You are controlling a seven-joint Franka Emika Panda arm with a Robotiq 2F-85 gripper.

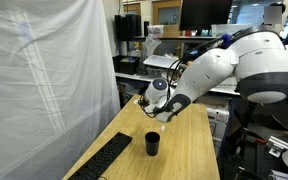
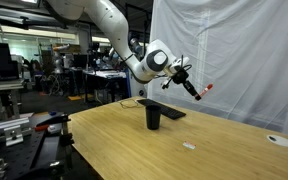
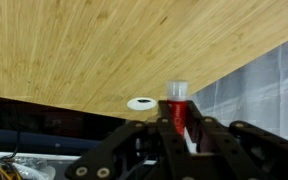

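My gripper (image 2: 191, 87) is raised well above the table and shut on a slim red marker-like object (image 2: 205, 91). The object slants, with a pale end at its lower side. From the wrist view, the red body (image 3: 177, 116) shows between the fingers, and its grey-white end (image 3: 177, 90) points out over the wood. A black cup (image 1: 152, 144) stands on the table, apart from the gripper. The same cup (image 2: 153, 117) shows upright in exterior view 2. In exterior view 1 the held object is too small to make out clearly.
A black keyboard (image 1: 101, 157) lies along the table's left side. A small white item (image 2: 188, 146) rests on the open wood, and a white disc (image 2: 280, 140) lies near the far side. White curtains (image 2: 239, 60) hang behind. Much of the wooden tabletop is bare.
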